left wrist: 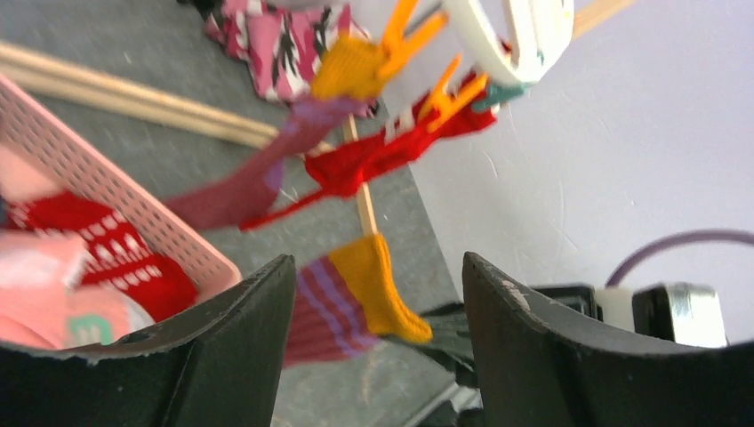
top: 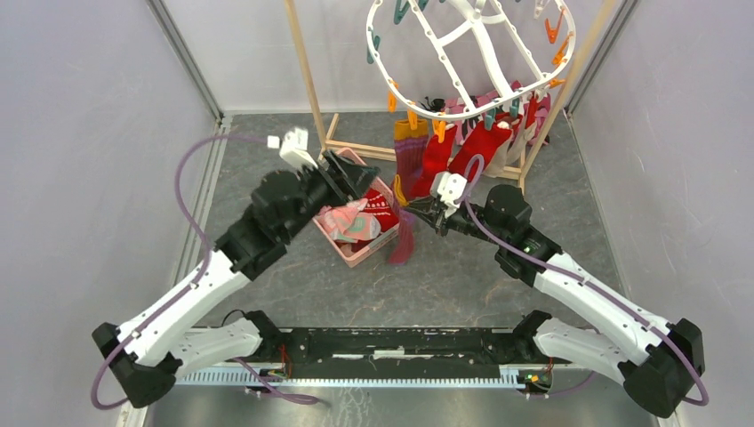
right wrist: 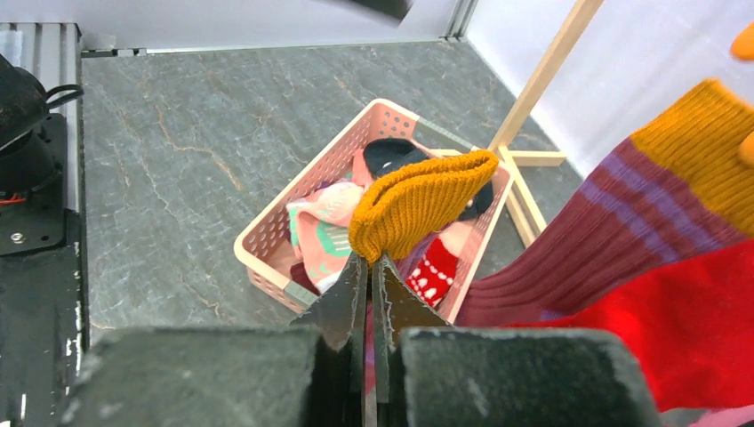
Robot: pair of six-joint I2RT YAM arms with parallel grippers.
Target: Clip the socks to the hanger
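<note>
A purple sock with a yellow cuff [right wrist: 413, 200] hangs from my right gripper, whose fingers are shut on the cuff's edge. In the left wrist view this sock [left wrist: 342, 298] is seen beyond my left gripper. My left gripper stands apart from it with nothing between its spread fingers. The white round hanger [top: 485, 62] carries orange and teal clips round its rim. A matching purple sock [top: 409, 151] hangs from an orange clip [top: 412, 119], with a red sock [top: 436, 156] to its right.
A pink basket [top: 354, 258] holding more socks lies below my left gripper. The wooden stand's post [top: 305, 71] rises behind it. More clipped socks [top: 538, 111] crowd the hanger's right side. Open grey floor [top: 356, 298] lies in front of the basket.
</note>
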